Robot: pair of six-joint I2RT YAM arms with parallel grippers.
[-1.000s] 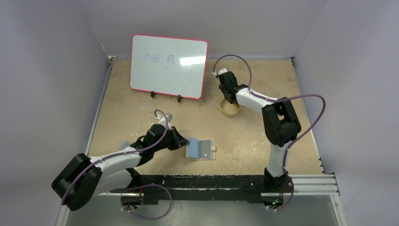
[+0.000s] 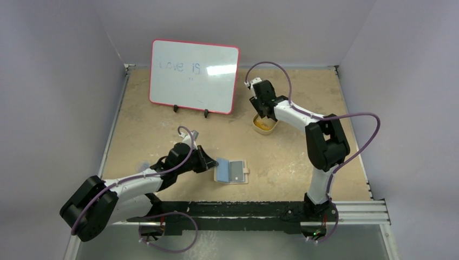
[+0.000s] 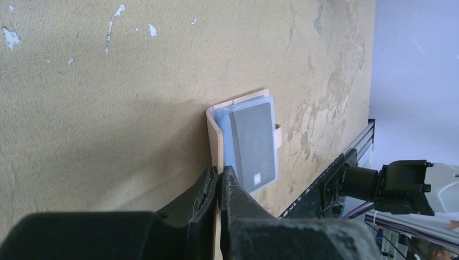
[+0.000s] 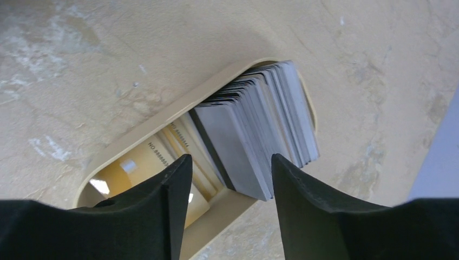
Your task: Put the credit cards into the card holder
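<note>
The beige card holder [image 3: 215, 143] lies open like a booklet at the front of the table, with clear bluish sleeves and a grey card [image 3: 251, 142] inside. My left gripper is shut on the thin edge of its cover, a beige strip showing between the fingers. In the right wrist view, a beige round-ended box [image 4: 127, 142] holds a leaning stack of grey-edged cards [image 4: 265, 119] and several gold cards [image 4: 149, 165] tilted at its other end. Above this box my right gripper is open, its fingers apart and nothing gripped between them.
A whiteboard [image 2: 194, 76] with a pink frame stands at the back left on small black feet. The table [image 2: 287, 168] is bare between the box and the holder and to the right.
The right gripper's fingers have spread. Gold cards that were by the box's far edge now lie lower inside it. The right arm has shifted slightly; the left arm and holder are still.
</note>
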